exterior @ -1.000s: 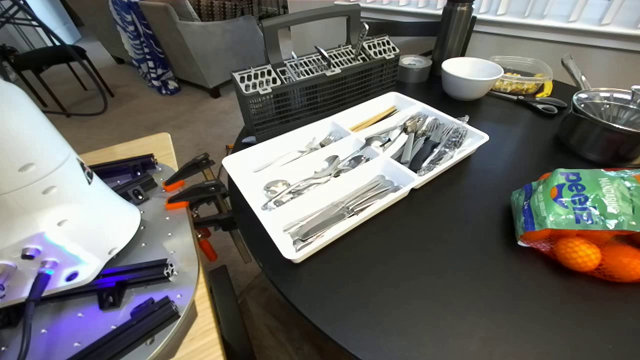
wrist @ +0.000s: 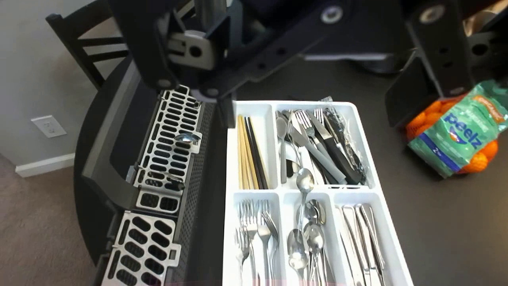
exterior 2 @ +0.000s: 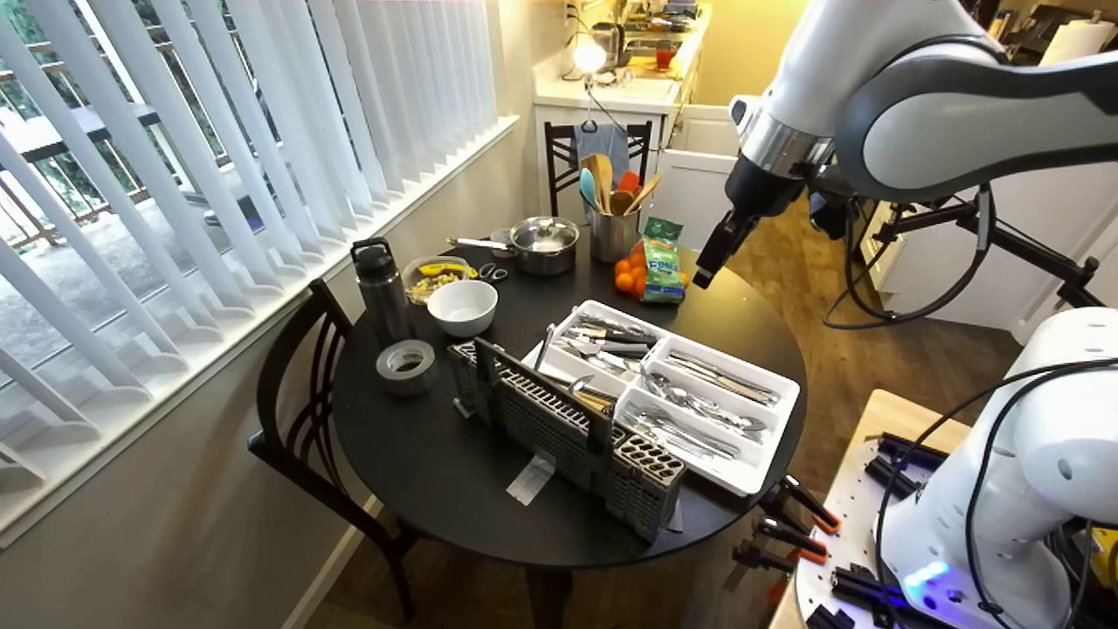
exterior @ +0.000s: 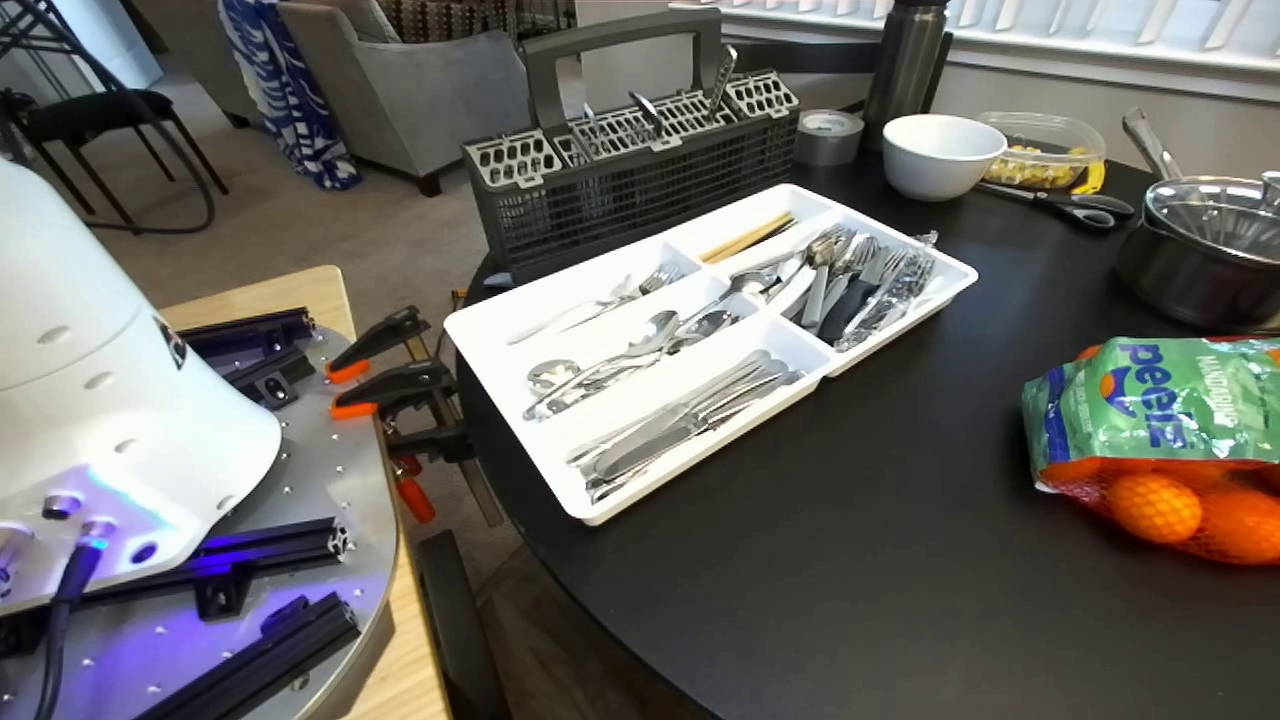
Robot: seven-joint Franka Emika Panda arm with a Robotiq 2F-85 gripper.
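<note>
My gripper is open, its two fingers wide apart in the wrist view with nothing between them. In exterior view 2 the gripper hangs in the air above the table, near the bag of oranges; exterior view 1 does not show it. A white cutlery tray lies on the table with forks, spoons, knives, chopsticks and mixed utensils in separate compartments. Alongside it stands a grey dishwasher basket; a few utensils stick up from its slots.
The bag of oranges sits beyond the tray. A white bowl, tape roll, dark bottle, food container, lidded pot and utensil holder stand around. Bare tabletop shows beside the tray.
</note>
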